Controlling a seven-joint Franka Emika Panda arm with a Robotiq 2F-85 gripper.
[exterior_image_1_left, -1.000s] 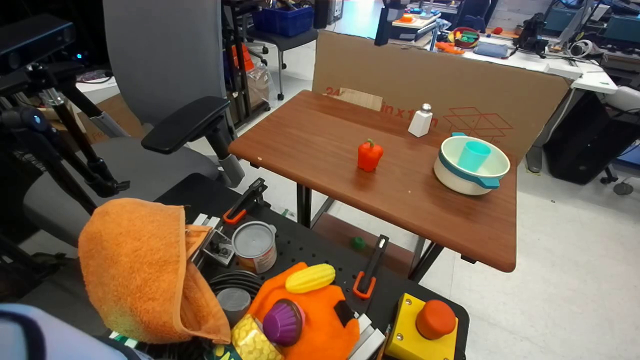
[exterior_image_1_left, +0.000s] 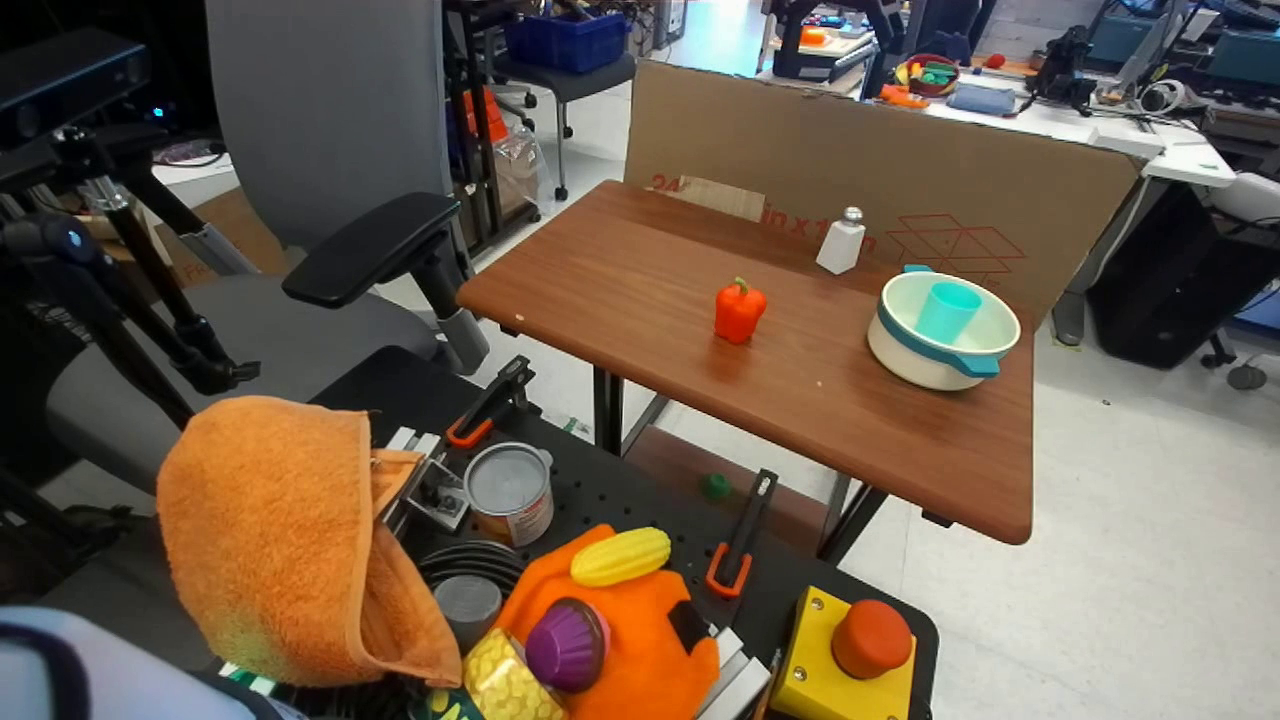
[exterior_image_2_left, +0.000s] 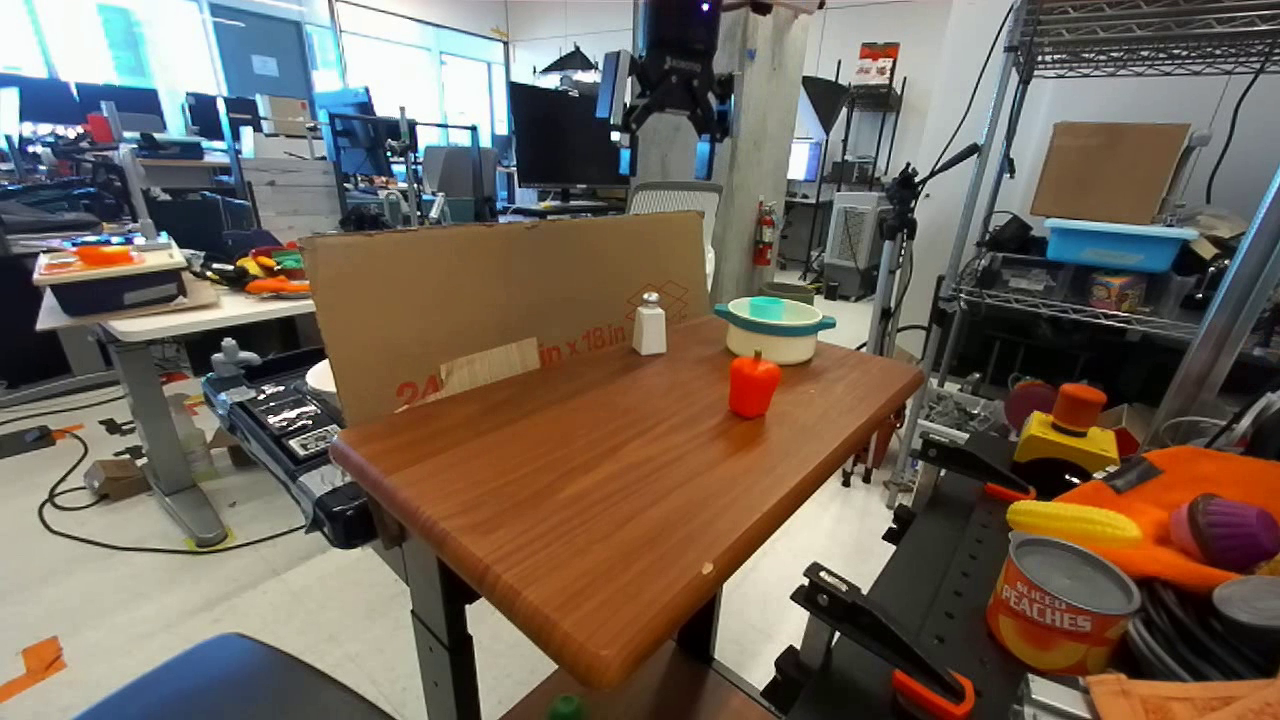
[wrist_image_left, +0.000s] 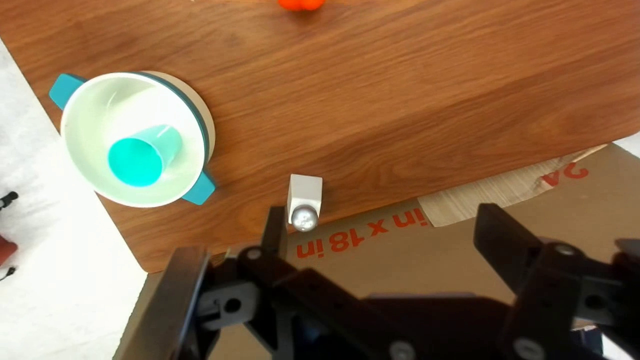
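Note:
My gripper is open, its two fingers wide apart and nothing between them. In exterior view 2 the gripper (exterior_image_2_left: 667, 154) hangs well above the far side of the wooden table (exterior_image_2_left: 564, 492). A white shaker (wrist_image_left: 305, 195) with a silver top stands upright near the cardboard, close to the left finger in the wrist view. The cream pot (exterior_image_1_left: 924, 367) with teal handles sits at the table's right end, a turquoise cup (exterior_image_1_left: 948, 312) inside it. A red pepper (exterior_image_1_left: 739, 312) stands nearer the table's front edge; only its edge shows in the wrist view.
An upright cardboard sheet (exterior_image_1_left: 984, 180) lines the table's back edge. The table's left half is bare. In front, a separate black cart holds a peach can (exterior_image_2_left: 1063, 604), a yellow corn (exterior_image_1_left: 620, 557), an orange towel (exterior_image_1_left: 270, 540) and a yellow box with a red button (exterior_image_1_left: 872, 637).
In exterior view 1 my gripper has shifted rightward above the cardboard. The pot, cup, shaker and pepper have stayed where they were.

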